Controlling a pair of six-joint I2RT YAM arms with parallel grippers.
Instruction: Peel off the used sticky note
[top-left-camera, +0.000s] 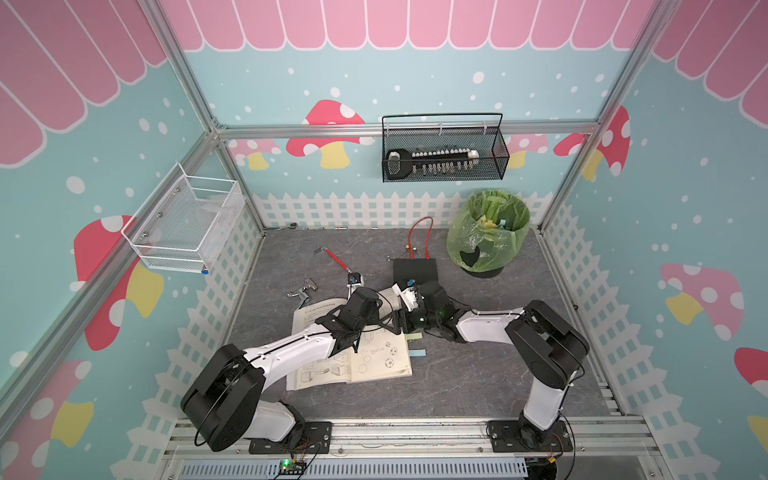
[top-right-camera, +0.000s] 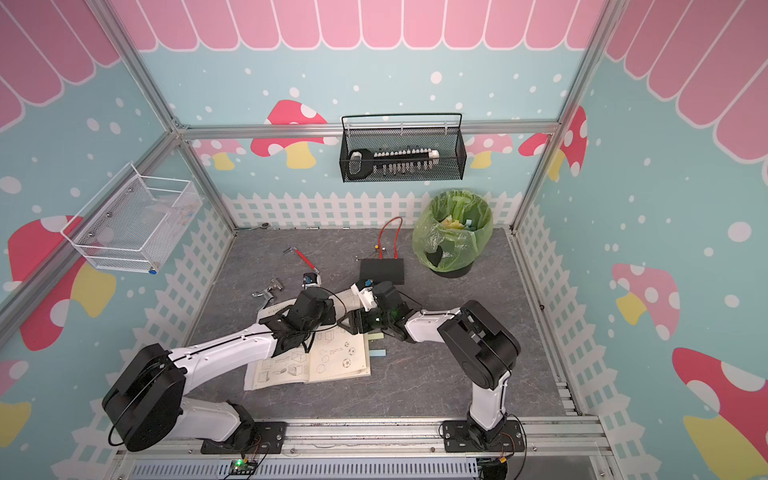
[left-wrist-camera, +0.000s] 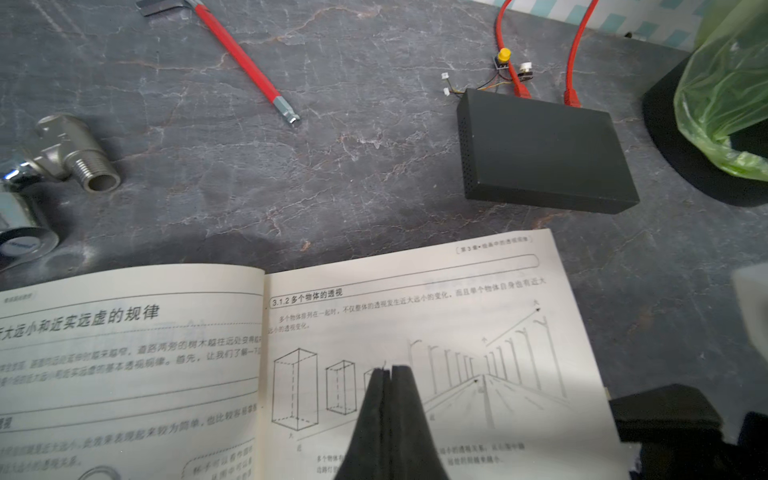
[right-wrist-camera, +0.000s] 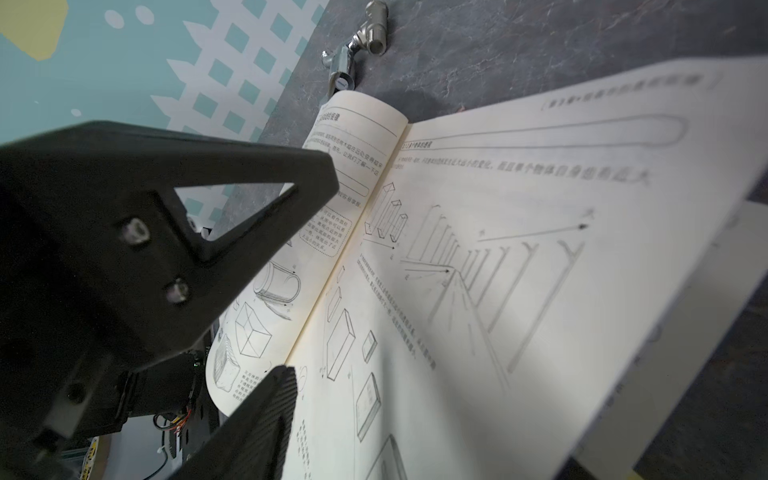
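Note:
An open book (left-wrist-camera: 496, 336) with line drawings lies at the table's front middle. Small pale green (top-left-camera: 413, 336) and blue (top-left-camera: 417, 353) tabs show past its right edge. My left gripper is shut, its tips over the right page with nothing visible between them. My right gripper is part open at the book's right side, its fingers around the right page's edge region; whether paper is held between them I cannot tell. In the right wrist view the right page's outer part is raised slightly above another sheet.
A black box (left-wrist-camera: 544, 152) with red cables sits behind the book. A green-lined bin (top-left-camera: 488, 232) stands back right. A red tool (top-left-camera: 336, 258) and metal fittings (top-left-camera: 305, 289) lie back left. Mesh baskets (top-left-camera: 444, 164) hang on the walls. Front right is clear.

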